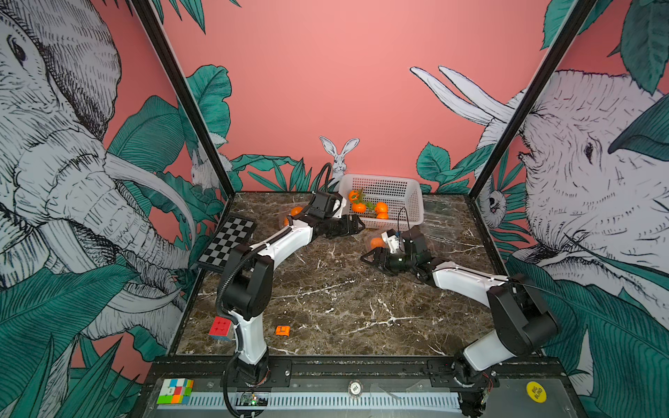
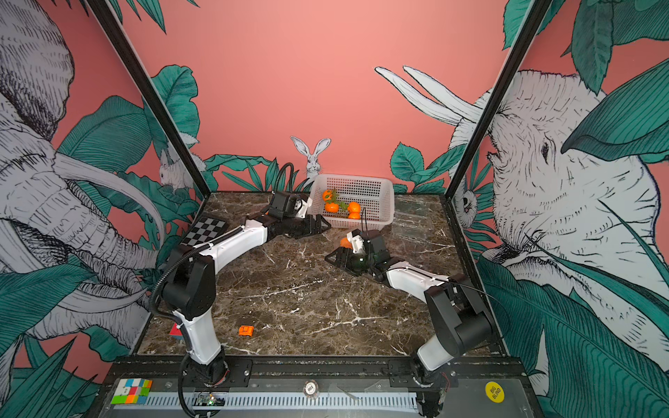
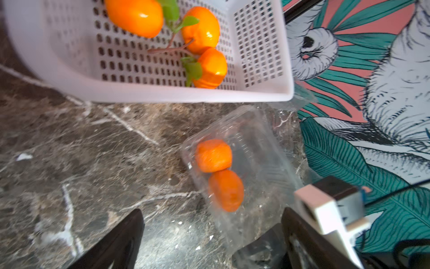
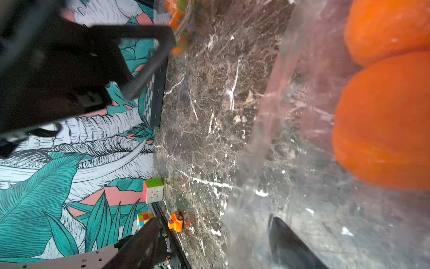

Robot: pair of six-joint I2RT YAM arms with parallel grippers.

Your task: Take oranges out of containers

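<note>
Two oranges [image 3: 214, 155] lie in a clear plastic container [image 3: 264, 168], seen in the left wrist view. My right gripper is at that container, partly open; one wall of the clear container passes between its fingers, and the oranges [image 4: 385, 121] are off to one side. More oranges [image 3: 200, 30] with leaves lie in the white perforated basket [image 3: 179, 94]. In front of this basket my left gripper [image 1: 361, 224] stands open, with nothing between its fingers. Behind the left arm, further oranges [image 1: 295, 211] show; what holds them is mostly hidden.
A black-and-white checkered board [image 1: 228, 241] lies at the left edge. Near the front left are a red cube [image 1: 220, 326] and a small orange object [image 1: 282, 330]. The middle of the front of the marbled table [image 1: 348, 306] is clear.
</note>
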